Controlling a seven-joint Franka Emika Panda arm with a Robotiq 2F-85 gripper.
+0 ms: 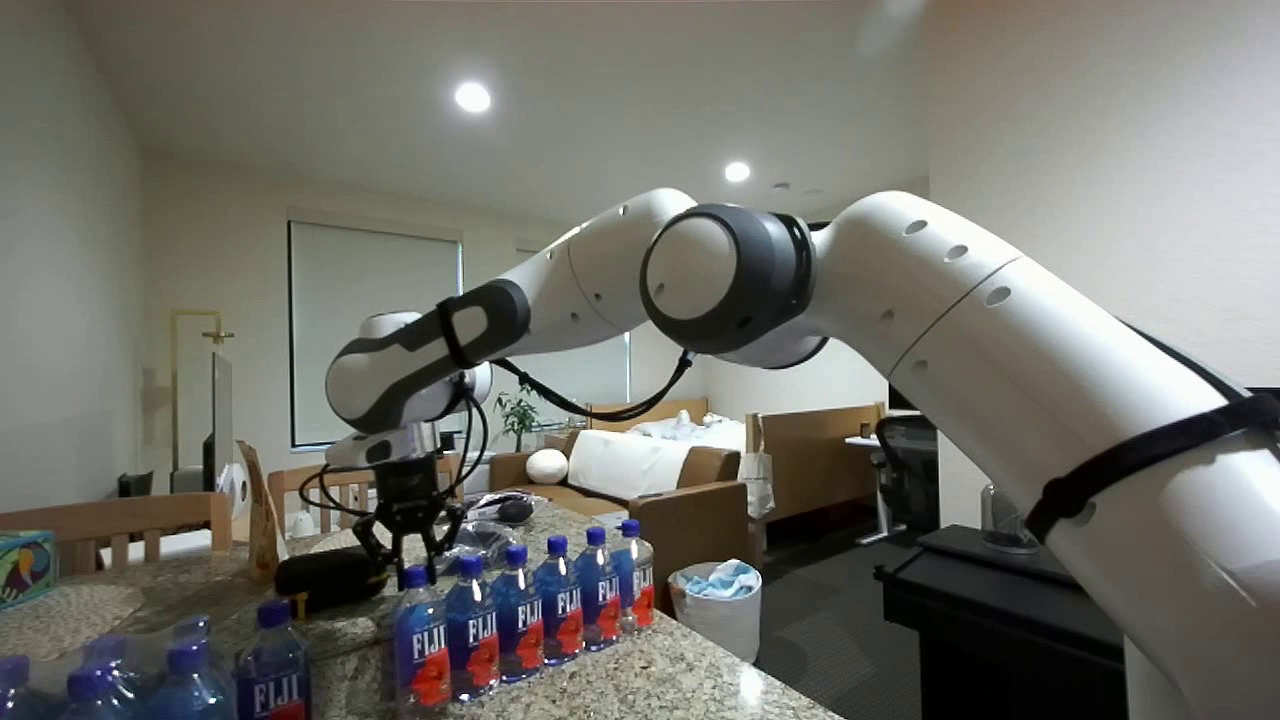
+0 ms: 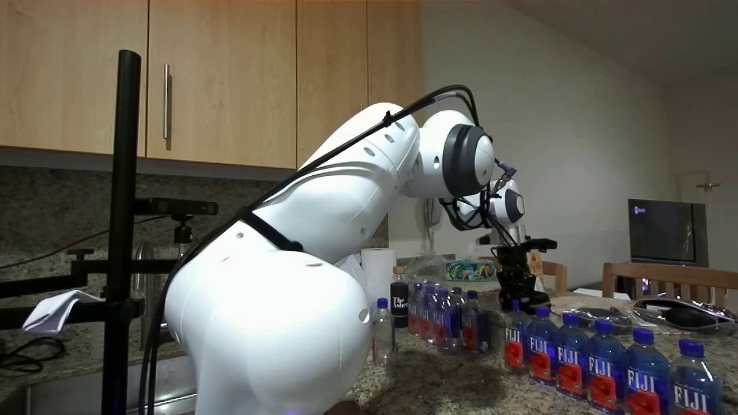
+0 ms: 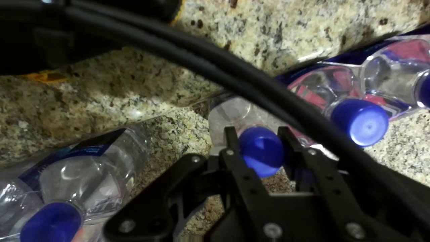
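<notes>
A row of clear Fiji water bottles with blue caps stands on the granite counter. My gripper is shut on the blue cap (image 3: 262,155) of the end bottle (image 1: 422,648), one finger on either side of it. In exterior view 1, my gripper reaches down from above onto that bottle at the row's left end. From exterior view 2, the same bottle (image 2: 516,339) is at the row's far end. Its neighbour's cap (image 3: 362,121) is close by on the right in the wrist view. A dark cable crosses the wrist view and hides part of the bottles.
A second group of bottles (image 1: 274,660) stands at the left front, one of them (image 3: 92,173) near my gripper. Behind lies a black case (image 1: 332,577). A lone clear bottle (image 2: 382,335) is close to the arm's base. Bare granite (image 2: 429,387) lies between the groups.
</notes>
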